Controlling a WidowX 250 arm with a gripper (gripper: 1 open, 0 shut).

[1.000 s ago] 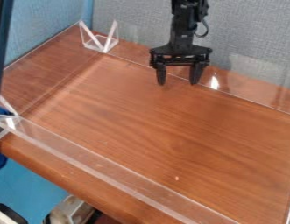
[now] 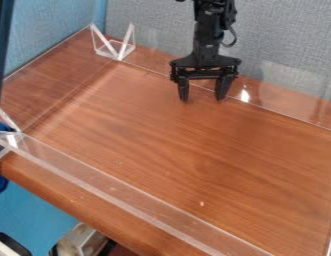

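My black gripper (image 2: 203,92) hangs at the back centre of the wooden table (image 2: 168,160), against the grey wall. Its two fingers point down and stand apart, open, with nothing seen between them.
Clear low barriers (image 2: 141,207) with white corner brackets (image 2: 114,43) edge the table. The whole middle is bare. Past the near left edge lie a blue floor (image 2: 34,212) and some partly cropped objects.
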